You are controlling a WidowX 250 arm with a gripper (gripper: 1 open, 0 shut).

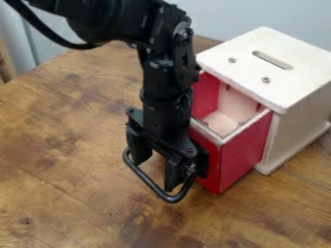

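Note:
My black gripper (162, 163) is low over the wooden table, just left of a red drawer (239, 153). The drawer is pulled out of a white wooden cabinet (258, 58); its pale inside looks empty where visible, and its left part is hidden behind my arm. A black looped bar hangs at the gripper's lower end. I cannot tell whether the fingers are open or shut, or whether they touch the drawer.
The wooden table (65, 165) is clear on the left and in front. A pale wall runs along the back, behind the cabinet.

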